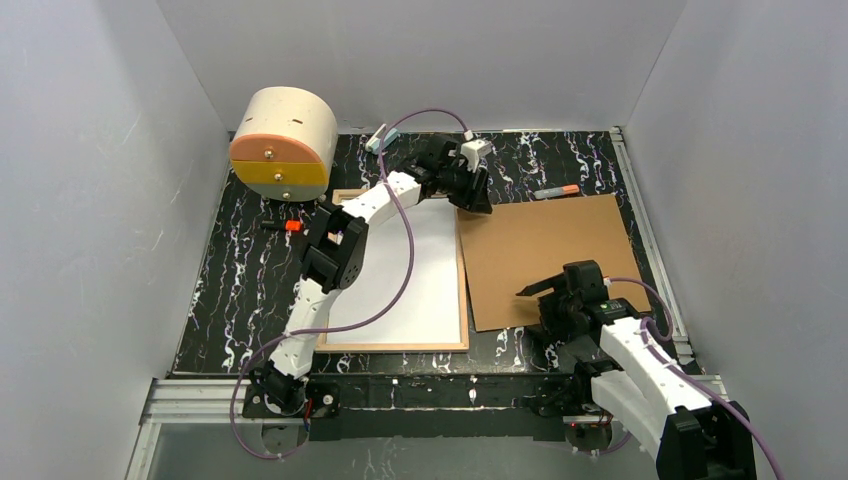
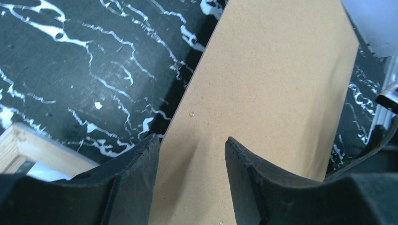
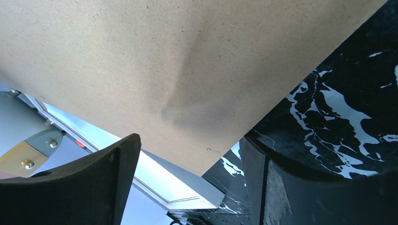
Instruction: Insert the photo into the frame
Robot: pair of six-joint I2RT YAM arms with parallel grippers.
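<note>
A plain brown board [image 1: 545, 250] lies to the right of the wooden frame [image 1: 463, 290], whose inside shows a white surface [image 1: 420, 270]. At the board's far left corner, my left gripper [image 1: 478, 205] is shut on the board; in the left wrist view the brown board [image 2: 263, 89] runs between its fingers, its long edge raised with a shadow beneath. My right gripper [image 1: 530, 292] is at the near right part of the board, partly open. Between its fingers in the right wrist view shows a corner of the brown board [image 3: 202, 154]. No separate picture can be made out.
A rounded drawer box [image 1: 285, 140] stands at the back left, with an orange-ended tool [image 1: 283, 225] in front of it. A pale blue item [image 1: 380, 138] and an orange-tipped marker [image 1: 556, 192] lie at the back. Walls enclose the table.
</note>
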